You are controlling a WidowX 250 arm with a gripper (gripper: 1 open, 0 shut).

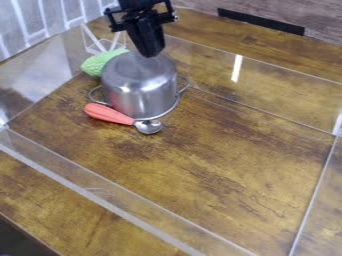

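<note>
My black gripper (144, 38) hangs over a steel pot (139, 92) in the upper middle of the view, its tip just above the pot's back rim. Whether its fingers are open or shut is hard to make out. A green textured object (102, 59) lies behind the pot at the left. A red-handled utensil (112, 114) with a metal end lies in front of the pot.
The wooden surface (214, 180) is clear to the right and front. Transparent panels border the work area, with white strips on the right part near the back.
</note>
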